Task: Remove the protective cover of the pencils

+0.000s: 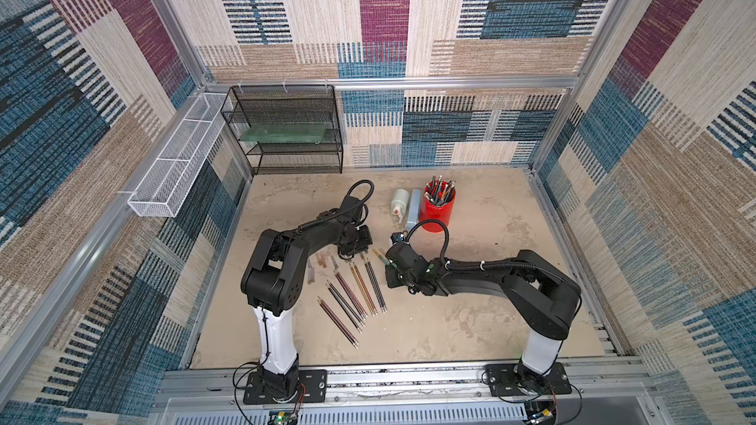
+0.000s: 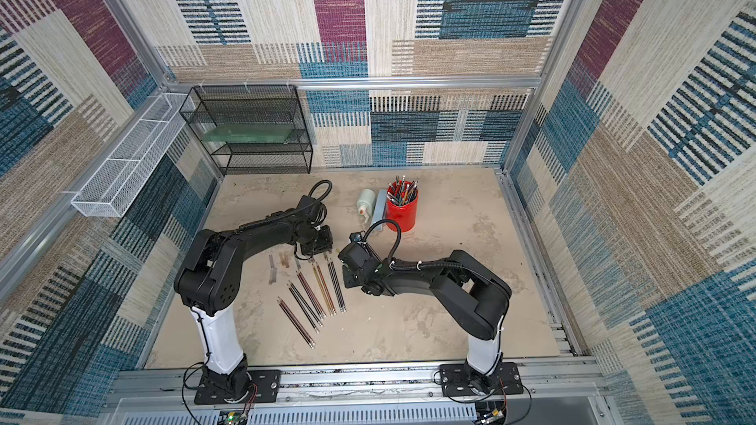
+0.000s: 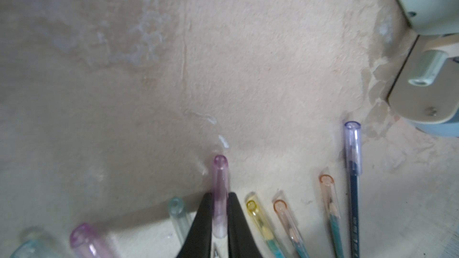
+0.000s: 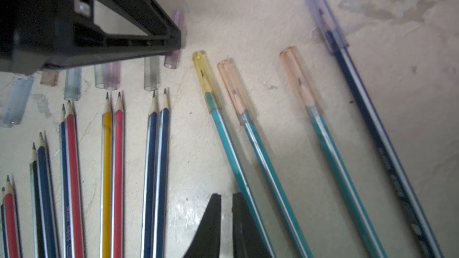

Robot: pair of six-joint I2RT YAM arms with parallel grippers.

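In the left wrist view, my left gripper is shut on a clear purple cap (image 3: 220, 176). The right wrist view shows its dark fingertip against that cap, above the table. My right gripper is narrowly open, with bare table between its fingertips. Its right finger partly overlaps a teal pencil (image 4: 232, 157) with a yellow cap (image 4: 203, 74). Farther right lie two teal pencils with orange caps (image 4: 234, 83) (image 4: 296, 74) and a dark pencil (image 4: 377, 129) with a purple cap (image 4: 325, 14). Several bare-tipped pencils (image 4: 157, 172) lie left.
Loose caps (image 4: 73, 83) lie beyond the bare pencil tips. Behind the arms stand a red cup (image 1: 435, 216) of pencils, a pale bottle (image 1: 400, 201) and a blue box (image 1: 413, 208). The table's right side is otherwise clear.
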